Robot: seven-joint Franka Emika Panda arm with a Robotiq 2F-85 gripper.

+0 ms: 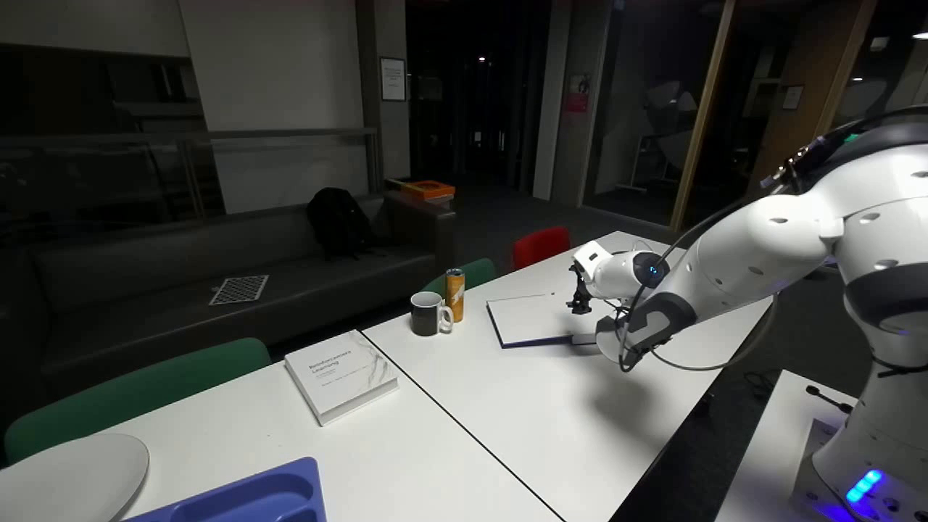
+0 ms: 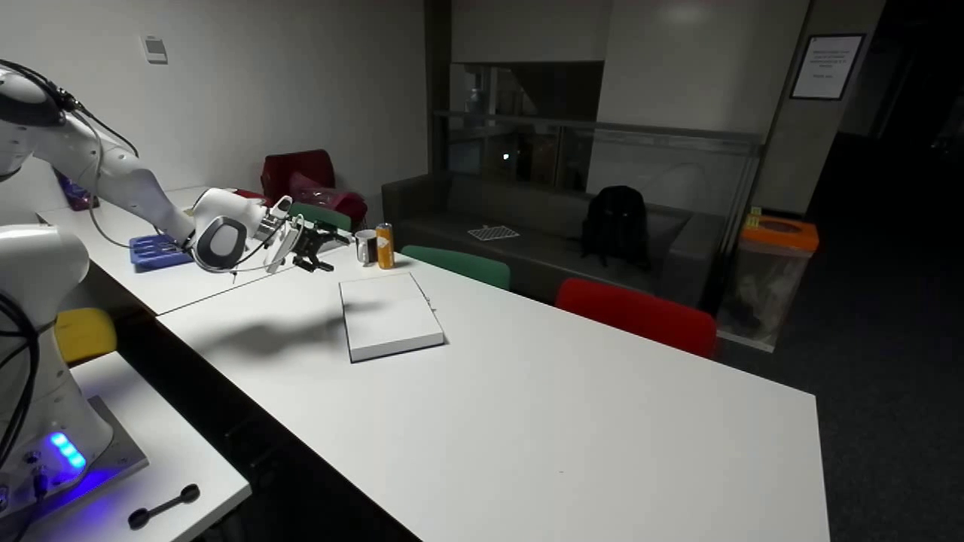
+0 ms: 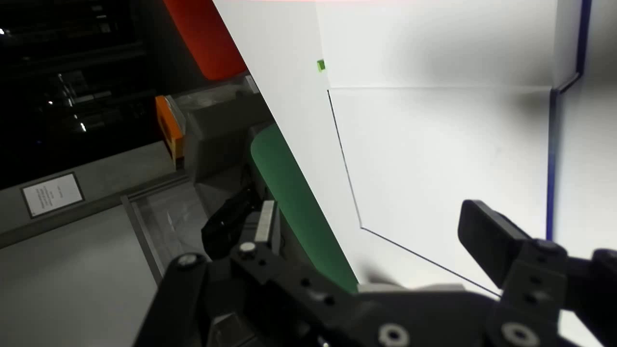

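A book with a dark blue cover lies open on the white table. In exterior view 1 its opened cover rests flat on the left, while my arm hides much of the page block. The wrist view shows the white inside of the cover beside the page block, with a crease between them. My gripper hangs above the cover side, its two fingers wide apart and nothing between them. From exterior view 2, the gripper appears raised off the table near the book.
A dark mug and an orange can stand close to the book's cover side. Farther left are a closed white book, a blue tray and a grey plate. The table beyond the page block is clear.
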